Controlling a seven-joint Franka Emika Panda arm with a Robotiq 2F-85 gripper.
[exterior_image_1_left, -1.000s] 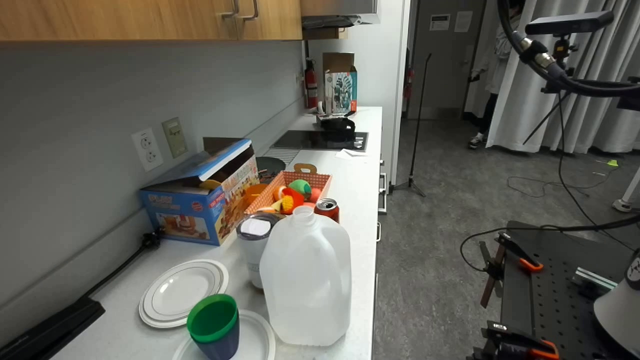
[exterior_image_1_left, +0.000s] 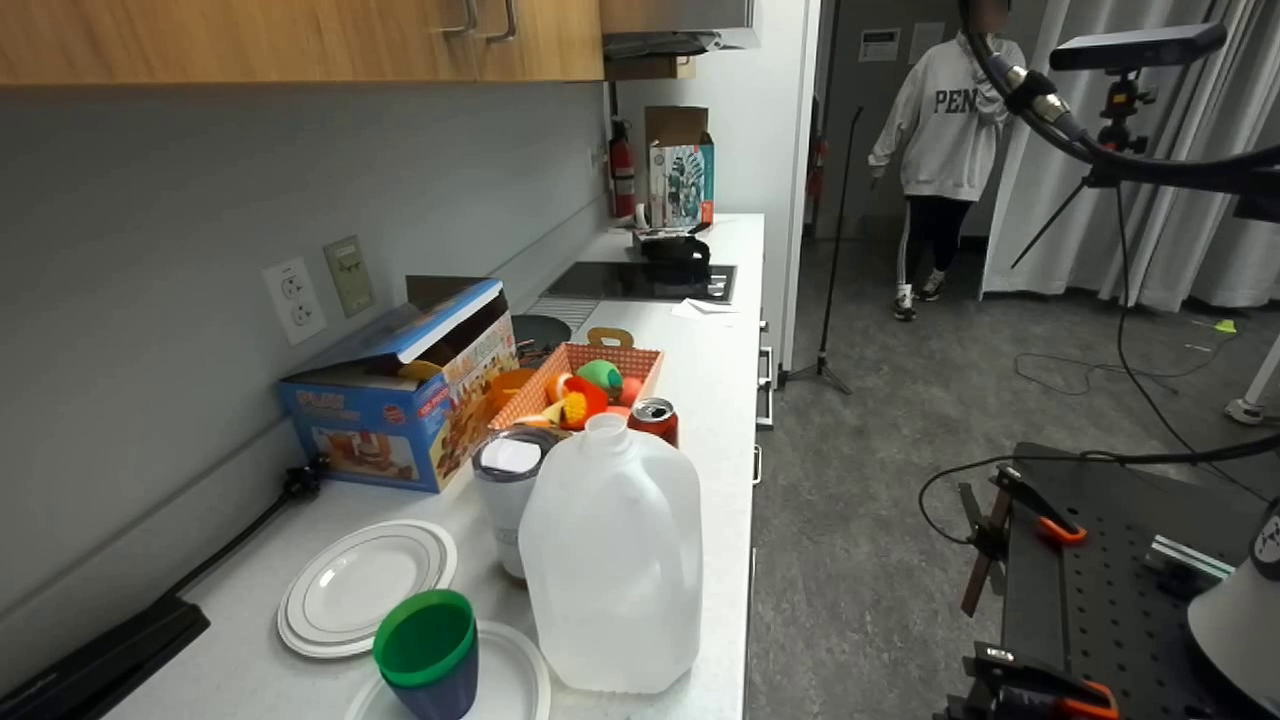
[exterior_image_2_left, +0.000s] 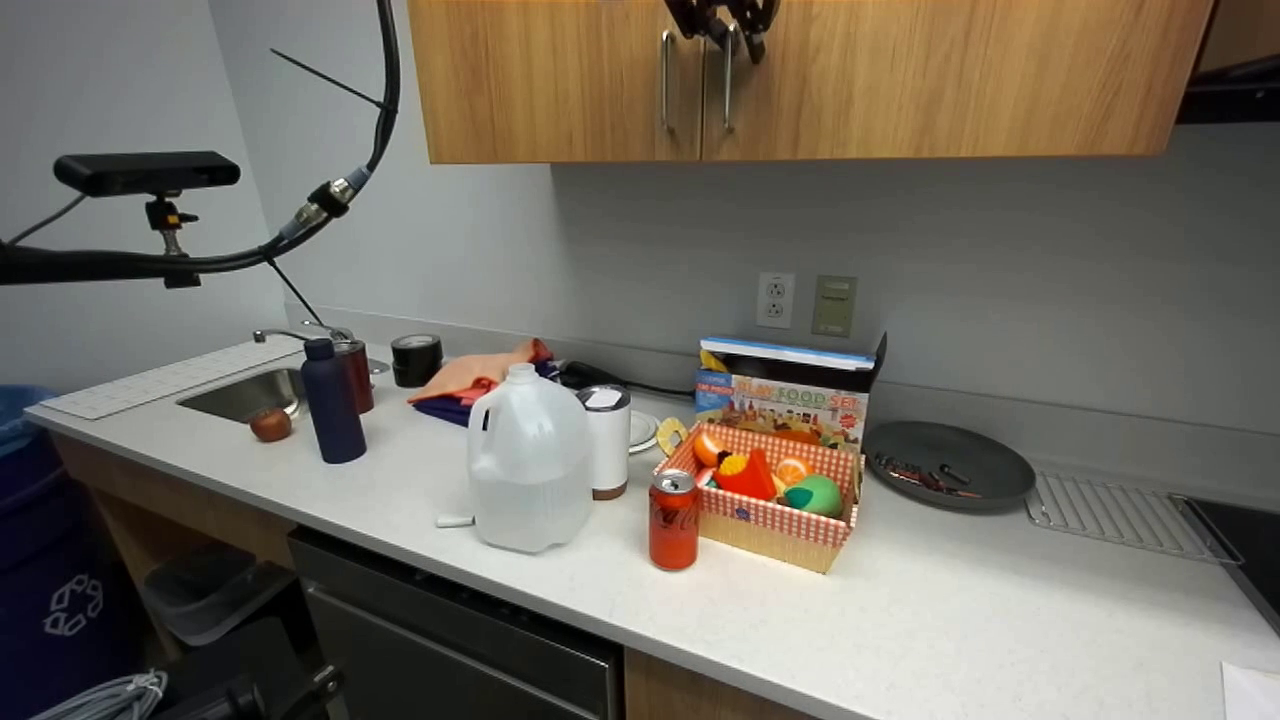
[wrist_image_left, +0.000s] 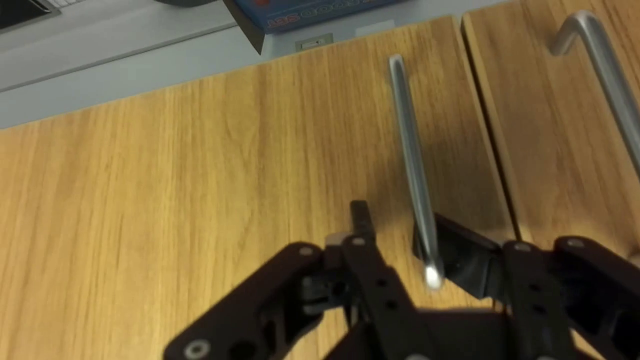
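Note:
A wooden cabinet door (wrist_image_left: 240, 150) fills most of the wrist view, with its straight metal bar handle (wrist_image_left: 414, 156) running down towards me. My gripper is at the near end of that bar, its fingers apart, one on each side of it. The right finger (wrist_image_left: 468, 252) lies close against the bar; I cannot tell whether they touch. A clear gap separates the left finger (wrist_image_left: 361, 219) from it. In exterior view 2 the gripper (exterior_image_2_left: 735, 42) shows at the top edge, by the top of the right handle (exterior_image_2_left: 727, 96). Both doors look shut.
The neighbouring door's handle (wrist_image_left: 606, 72) is close by on the left. Below the cabinet, the counter holds a plastic jug (exterior_image_2_left: 528, 462), a red can (exterior_image_2_left: 673, 522), a basket of toy food (exterior_image_2_left: 768, 528) and a pan (exterior_image_2_left: 948, 462). A person (exterior_image_1_left: 954, 120) stands on the floor beyond.
In exterior view 1 the arm's cable has shifted left and slightly up. The person has come out from behind the curtain. Things on the counter have not moved.

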